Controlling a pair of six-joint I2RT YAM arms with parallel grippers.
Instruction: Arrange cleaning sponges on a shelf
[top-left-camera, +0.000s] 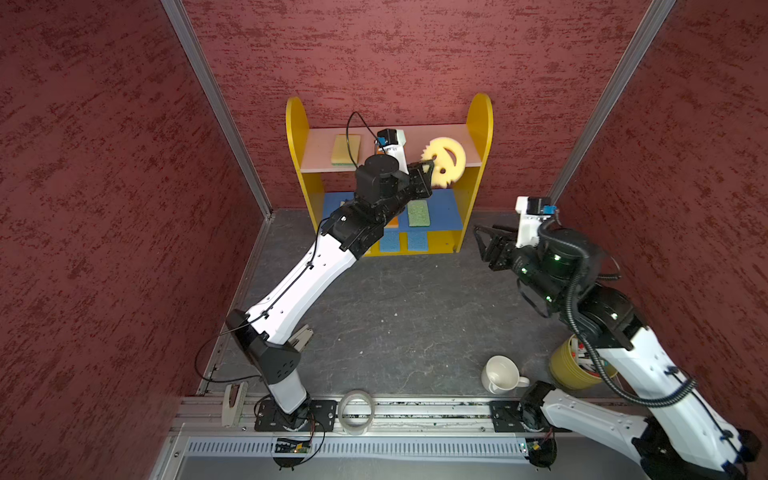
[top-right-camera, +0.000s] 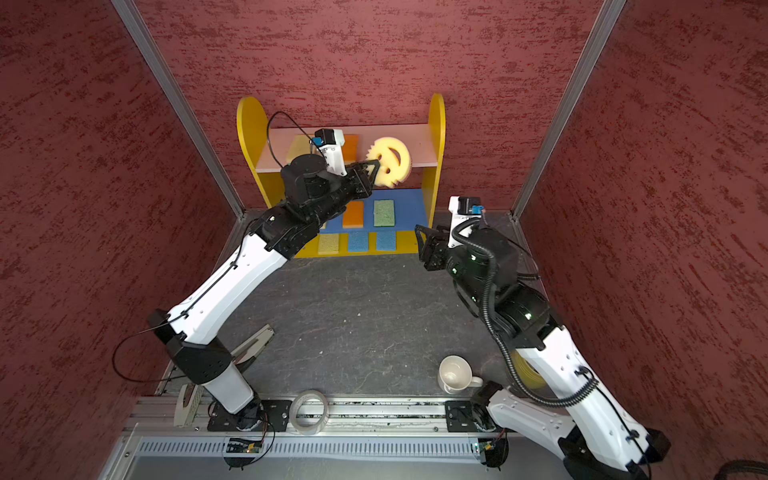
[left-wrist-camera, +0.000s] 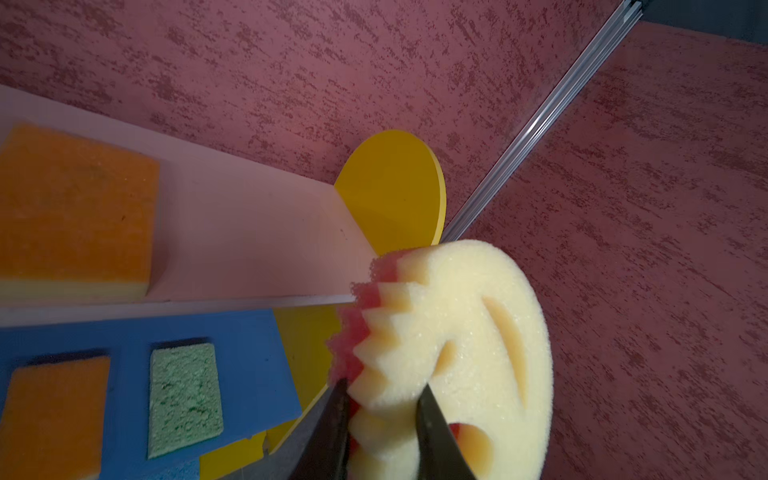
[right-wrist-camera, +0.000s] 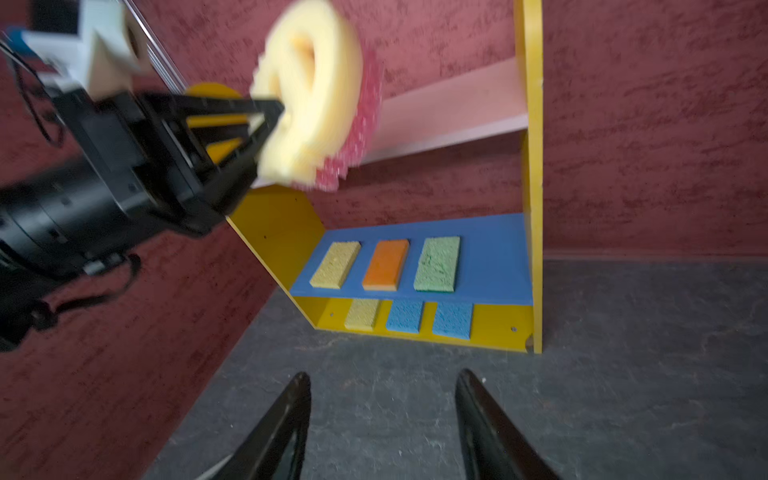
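Note:
A round pale-yellow sponge with cut-out holes, a toothed edge and a pink layer is pinched by my left gripper. In the top left view that sponge hangs in front of the pink top shelf, toward its right end. On that shelf lie a yellow sponge and an orange sponge. The blue middle shelf carries a yellow sponge, an orange sponge and a green sponge. My right gripper stands open and empty, right of the shelf unit.
Several sponges, including a blue sponge, sit on the yellow bottom shelf. A white mug, a tape roll and a yellow bucket are near the front. The middle floor is clear.

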